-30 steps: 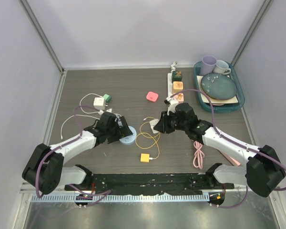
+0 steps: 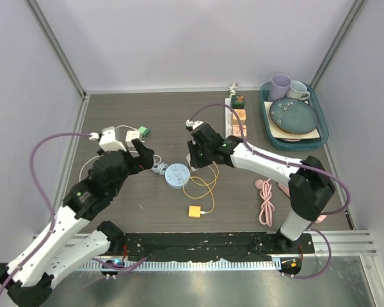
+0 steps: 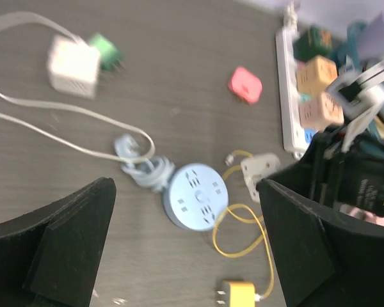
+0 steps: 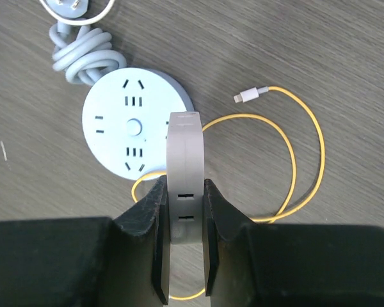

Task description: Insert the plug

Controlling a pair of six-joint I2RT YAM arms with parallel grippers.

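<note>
The round pale-blue power strip (image 2: 177,176) lies on the table centre. Its top face, with several slots, shows in the right wrist view. A pale grey-white plug block (image 4: 185,150) is pinched between the fingers of my right gripper, just above the right part of the power strip in that view; its prongs do not show. In the left wrist view, the same block juts from the right gripper, to the right of the strip. My left gripper stands open and empty, raised to the upper left of the strip in the top view.
A yellow cable (image 2: 209,185) loops beside the strip, ending at a yellow plug (image 2: 194,212). A white plug (image 2: 133,137) and a green one (image 2: 144,131) lie upper left. A white bar strip with plugs (image 3: 288,89) and a teal basket (image 2: 264,109) stand right.
My left gripper has drawn up and away from the power strip. The right gripper has carried the pale block leftward, close to the strip; its arm now covers the red block in the top view.
</note>
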